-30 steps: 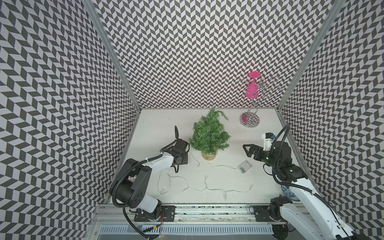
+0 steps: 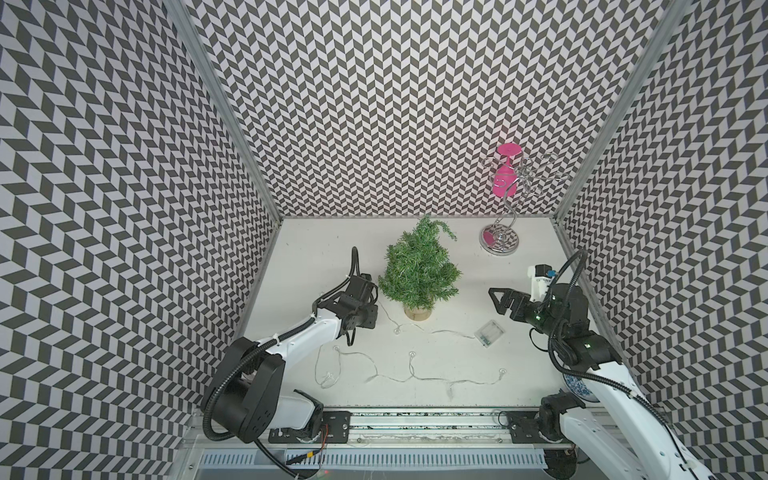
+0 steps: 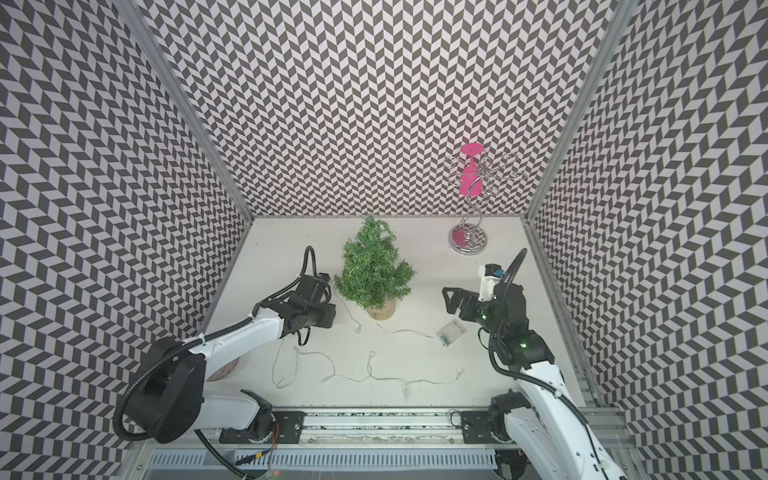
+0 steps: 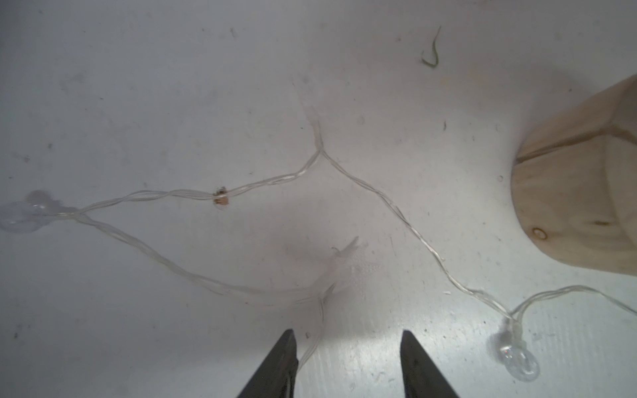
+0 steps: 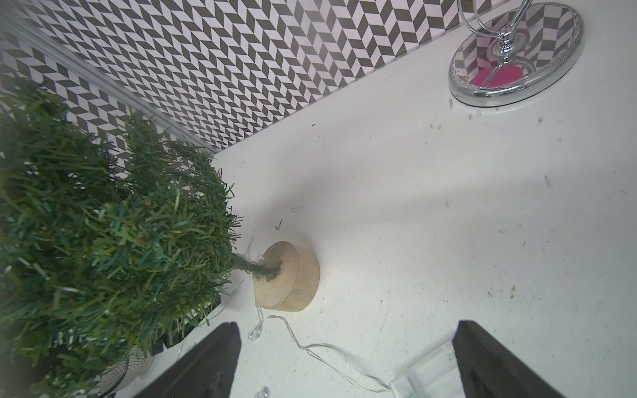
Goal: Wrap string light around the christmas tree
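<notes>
The green christmas tree stands upright mid-table on its round wooden base. A clear string light lies loose on the table, running in front of the tree and around toward its left. Its battery box rests to the right of the base. In the left wrist view my left gripper is open above the table, left of the tree base, with string and bulbs below and nothing held. To the tree's right, my right gripper is open and empty, the battery box partly behind one finger.
A chrome stand with a pink goblet is at the back right. A blue-patterned dish sits partly hidden under the right arm. The back left of the table is bare.
The left arm drew back. The right arm shifted slightly right. Tree and string lie as before.
</notes>
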